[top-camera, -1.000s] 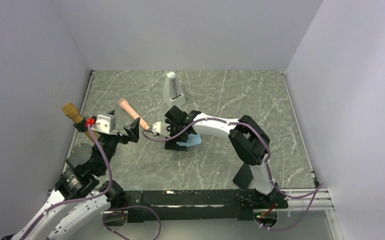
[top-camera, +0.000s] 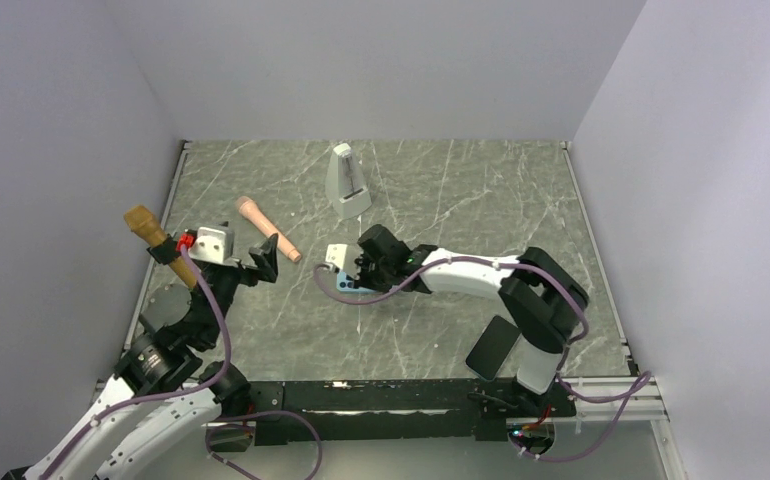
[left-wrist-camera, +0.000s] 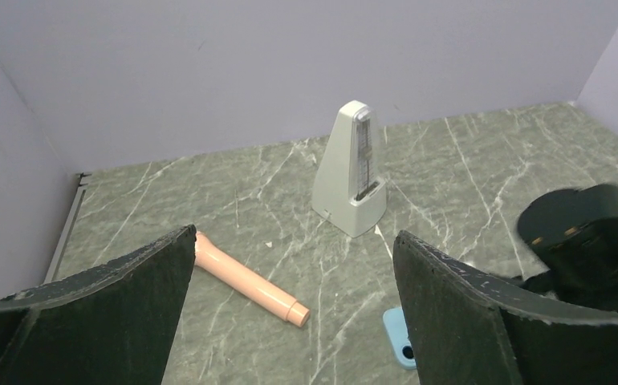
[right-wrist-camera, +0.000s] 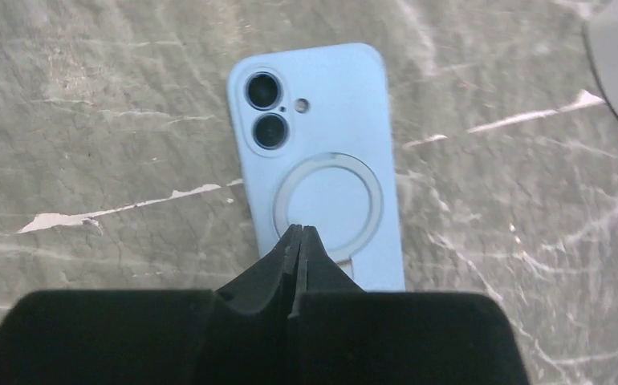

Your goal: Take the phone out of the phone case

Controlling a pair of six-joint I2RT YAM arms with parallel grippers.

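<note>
A phone in a light blue case [right-wrist-camera: 338,96] lies flat on the table, its back with two camera lenses and a ring facing up. My right gripper is shut above it, the fingertips meeting with nothing between them. Seen from above, the right arm covers much of the blue case [top-camera: 345,284]. At the left, my left gripper [top-camera: 269,258] stands open and empty, well away from the case. A corner of the blue case [left-wrist-camera: 396,333] shows beside its right finger in the left wrist view.
A white metronome [top-camera: 348,185] stands at the back. A pinkish-orange cylinder [top-camera: 268,229] lies between it and my left gripper. Near the front right edge lies a dark flat phone-shaped slab [top-camera: 493,347]. The right rear of the table is clear.
My right gripper has gone from open, with its fingers either side of the case, to shut. As they closed, its fingers missed the blue case and got no hold of it, so it still lies on the table. The right arm has shifted right and toward the front, and appears raised away from the case.
</note>
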